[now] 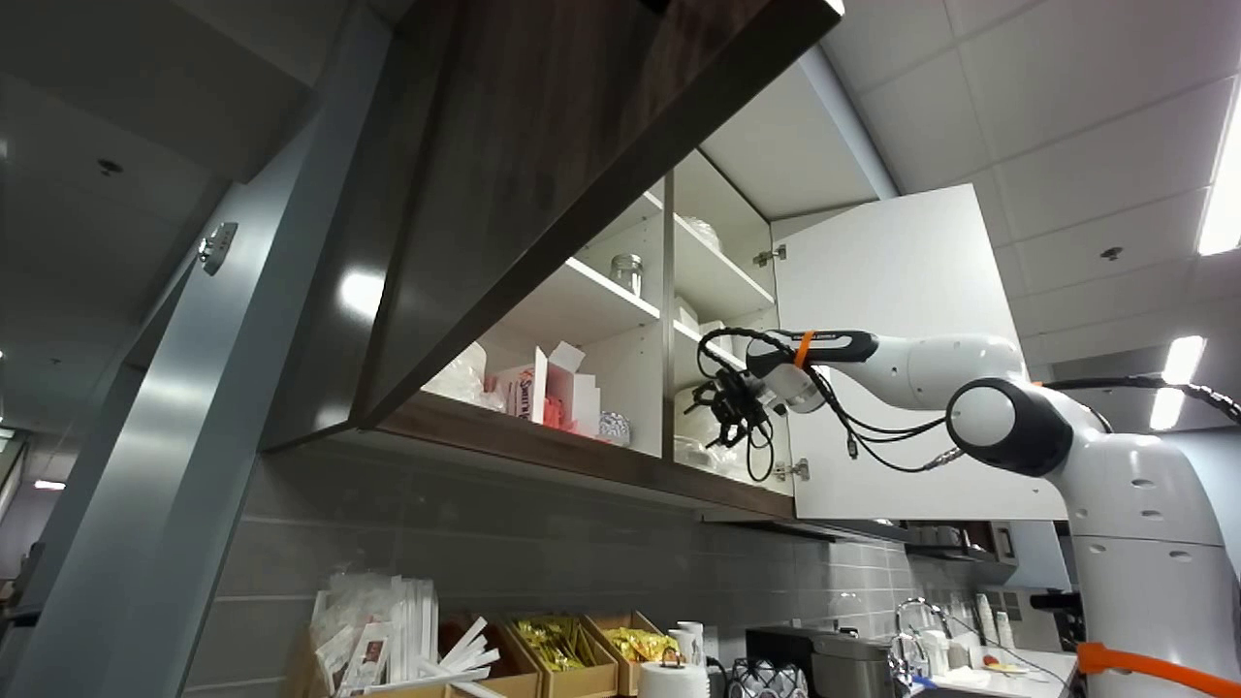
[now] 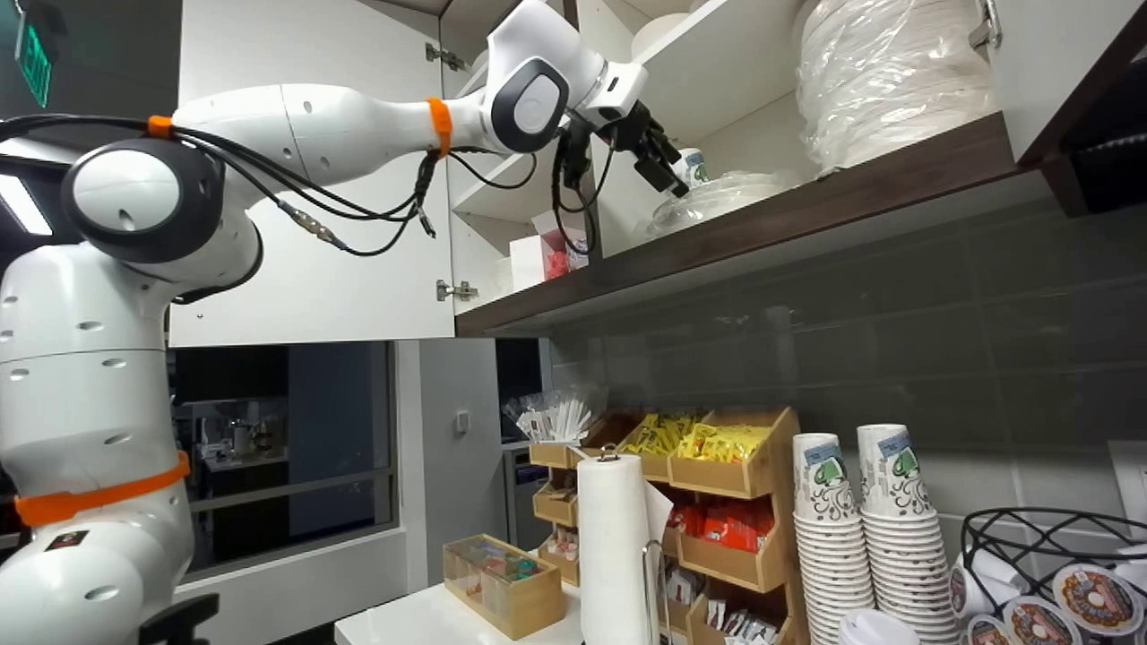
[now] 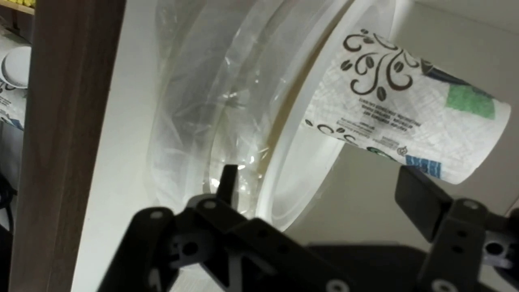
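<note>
In the wrist view a white paper cup (image 3: pixel 389 102) with a brown swirl print, a green patch and a blue patch lies tilted at the white rim of a stack of plates or bowls in clear plastic wrap (image 3: pixel 233 107). My gripper is open, its two dark fingers wide apart below the cup, with nothing held between them. The second exterior view has the gripper (image 2: pixel 679 192) at the cabinet opening, close to the cup (image 2: pixel 690 166) and above the wrapped stack (image 2: pixel 720 198). Whether a finger touches the cup cannot be told.
A dark wooden edge (image 2: pixel 892 172) runs along the cabinet's front. A tall wrapped stack (image 2: pixel 892 81) stands on the same shelf, farther right. Beyond the divider is an open white box (image 2: pixel 529 262). Below stand a paper towel roll (image 2: pixel 613 548) and stacked cups (image 2: pixel 833 537).
</note>
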